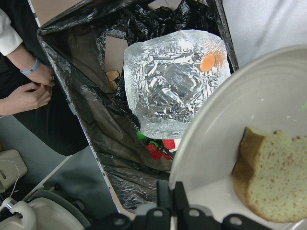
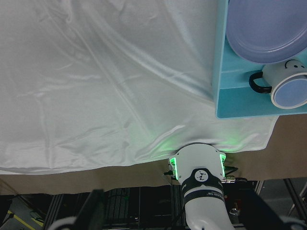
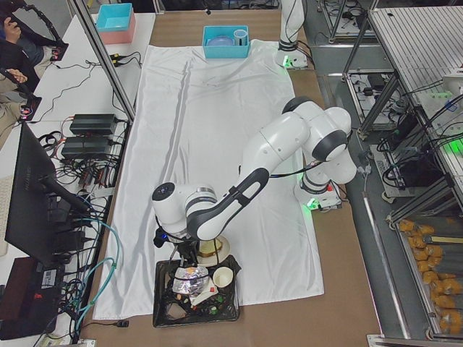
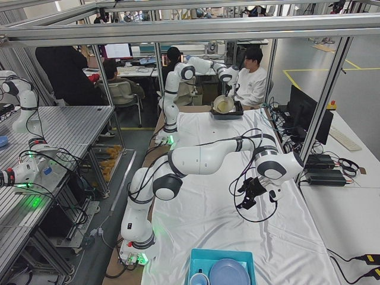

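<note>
A cream plate (image 1: 206, 148) with a slice of bread (image 1: 264, 172) on it is held at its rim by my left gripper, above the edge of a bin lined with a black bag (image 1: 81, 115). In the bin lie a crumpled foil tray (image 1: 170, 86) with an orange piece on it and some red and green bits. My right gripper hangs over the white cloth, fingers apart with nothing between them.
A teal tray (image 2: 240, 100) holding a blue plate (image 2: 266, 26) and a mug (image 2: 288, 91) sits at the other end of the cloth (image 2: 96, 86). The cloth's middle is clear. A seated person is near the bin.
</note>
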